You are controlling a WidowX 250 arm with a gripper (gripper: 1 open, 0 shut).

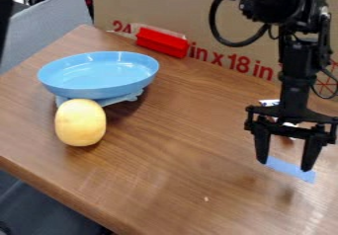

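My black gripper [286,157] is at the right of the wooden table [158,170], its two fingers pointing down and apart, part open, just above a light blue strip [288,172] lying flat on the wood. I see nothing held between the fingers; whether they touch the strip is unclear. A small white item behind the gripper is mostly hidden by it.
A blue bowl [98,73] on a light support and a yellow potato-like object [81,122] are at the left. A red block [161,39] lies at the back by a cardboard box [199,7]. The table's middle is clear.
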